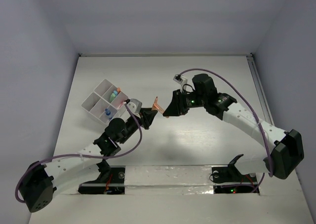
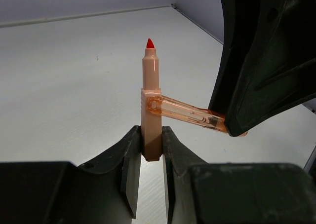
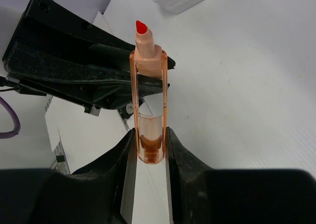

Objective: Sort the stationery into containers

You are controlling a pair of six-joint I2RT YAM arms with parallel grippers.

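Observation:
An orange marker (image 2: 150,73) with a red tip stands upright between my left gripper's (image 2: 151,140) fingers, which are shut on its body. Its translucent clip-like part (image 2: 185,110) sticks out sideways to my right gripper, whose fingertips are at that part's end, slightly parted around it; whether they press on it is unclear. In the top view both grippers (image 1: 152,114) meet over the middle of the table. The compartment container (image 1: 91,101) at the left holds several coloured pieces of stationery.
The table (image 1: 163,73) is clear behind and in front of the grippers. Grey walls bound it at back and sides.

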